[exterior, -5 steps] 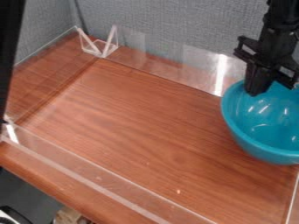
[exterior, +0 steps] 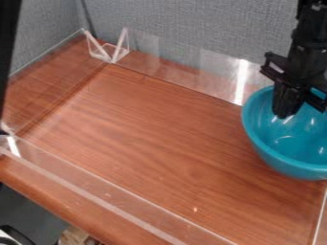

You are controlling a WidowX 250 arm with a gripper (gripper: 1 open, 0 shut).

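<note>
A turquoise bowl (exterior: pixel 278 148) rests on the wooden tabletop at the right side of the view. My black gripper (exterior: pixel 286 103) reaches down from the upper right, with its tip inside the upper part of the bowl near the back. The fingers look shut; whether anything thin is between them is hidden.
The wooden tabletop (exterior: pixel 141 144) is bare across its middle and left. Clear plastic walls edge it, with a white corner bracket (exterior: pixel 107 48) at the back left. A grey textured wall stands behind.
My gripper has moved slightly down into the bowl over the last second. The bowl looks unmoved.
</note>
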